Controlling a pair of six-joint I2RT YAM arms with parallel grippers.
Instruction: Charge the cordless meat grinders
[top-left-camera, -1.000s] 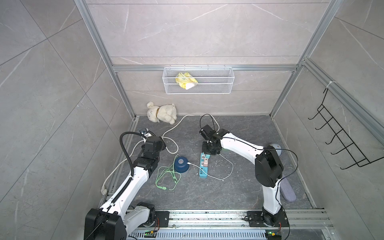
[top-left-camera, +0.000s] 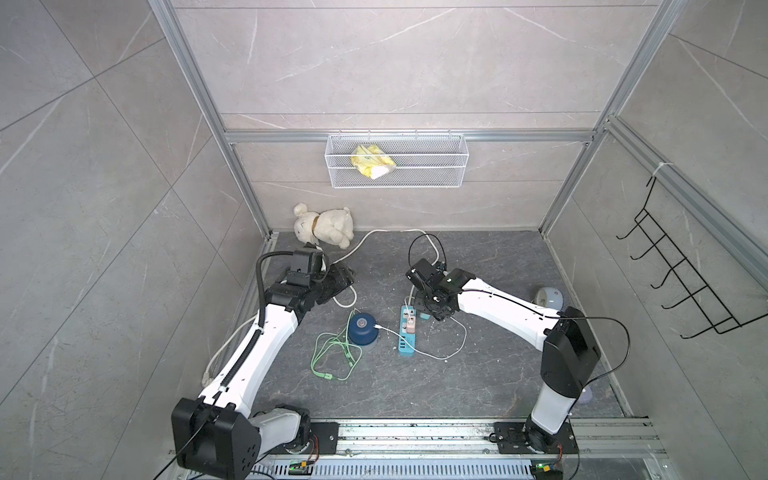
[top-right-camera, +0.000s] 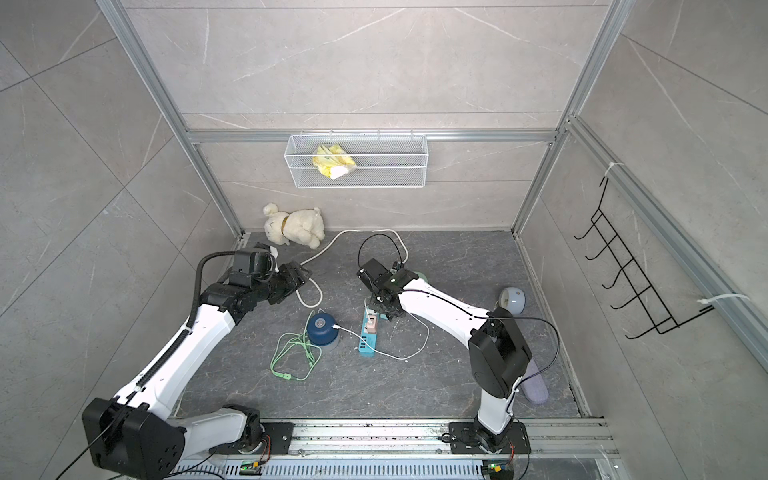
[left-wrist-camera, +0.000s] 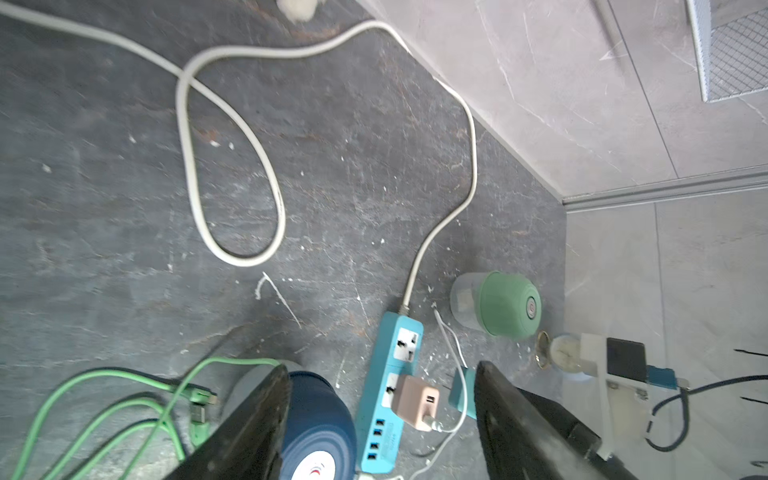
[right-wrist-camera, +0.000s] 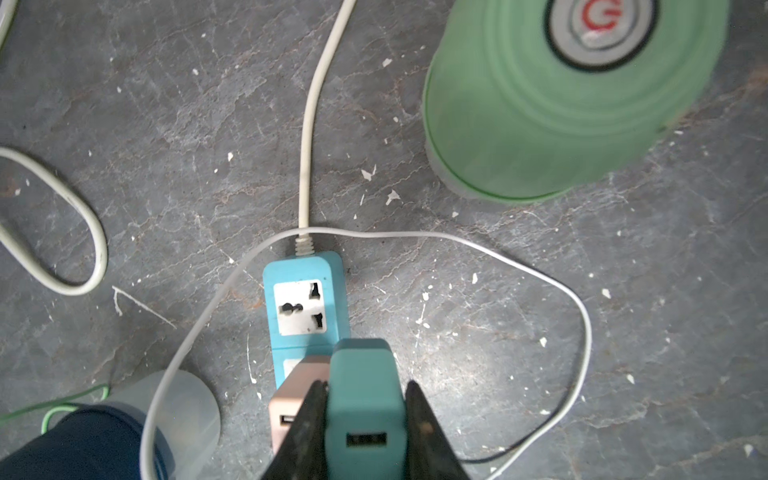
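Observation:
A blue grinder (top-left-camera: 363, 328) with a white cable attached stands left of the blue power strip (right-wrist-camera: 302, 267), which holds a pink adapter (left-wrist-camera: 409, 397). A green grinder (right-wrist-camera: 552, 120) stands behind the strip's right. My right gripper is shut on a teal charger (right-wrist-camera: 364, 368) with a USB port, held over the strip beside the pink adapter. My left gripper is open above and behind the blue grinder, fingers empty. A green cable (top-left-camera: 336, 352) lies coiled left of the blue grinder.
A white bear (top-left-camera: 328, 226) lies at the back left under a wire basket (top-left-camera: 424, 168). A grey object (top-left-camera: 549, 297) and a purple one (top-right-camera: 534, 388) lie on the right. The white power cord loops across the back. Front floor is fairly clear.
My left gripper has swung rightward toward the middle. My right arm has moved slightly right, carrying the charger.

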